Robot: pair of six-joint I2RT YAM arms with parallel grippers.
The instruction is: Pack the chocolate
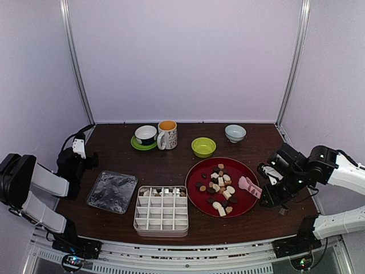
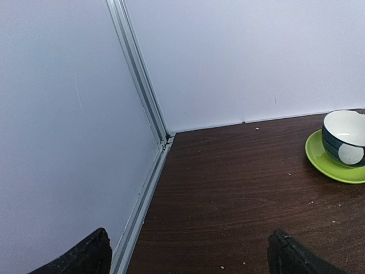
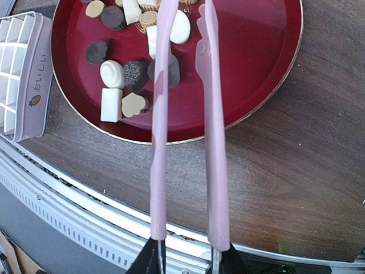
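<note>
A red plate (image 1: pixel 205 200) holds several dark, white and tan chocolates (image 3: pixel 111 104). Left of it sits a white compartment box (image 1: pixel 161 220) with a few pieces in its back row; its clear lid (image 1: pixel 111 192) lies flat farther left. My right gripper (image 1: pixel 247 184), with long pink tong-like fingers (image 3: pixel 159 142), hangs over the plate's right side, part open; the right wrist view shows a narrow gap between the tips and chocolates beneath them, none clearly gripped. My left gripper (image 1: pixel 91 160) stands open and empty at the table's left.
A green saucer with a bowl (image 1: pixel 145 135), a mug (image 1: pixel 167 137), a green bowl (image 1: pixel 203 147) and a pale blue bowl (image 1: pixel 235 133) line the back. White walls enclose the table; bare wood shows along the front edge.
</note>
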